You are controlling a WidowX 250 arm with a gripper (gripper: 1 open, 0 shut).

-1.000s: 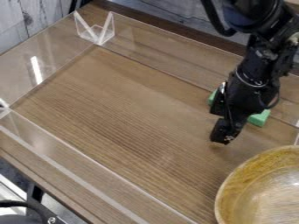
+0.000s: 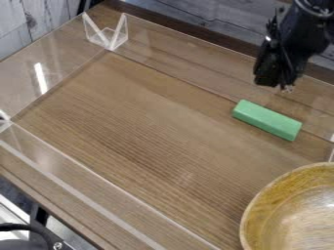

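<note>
The black gripper (image 2: 275,70) hangs at the top right, raised above the wooden table. Its fingers point down, with nothing visible between them, and stand apart from the green block (image 2: 267,118). The block lies flat on the table at the right, below the gripper in the view, with its long side running diagonally.
A large yellow bowl (image 2: 287,210) fills the bottom right corner. The middle and left of the wooden table (image 2: 131,127) are clear. Clear plastic pieces stand at the top left and left edge.
The gripper has moved up and back, away from the table's middle right, uncovering the green block.
</note>
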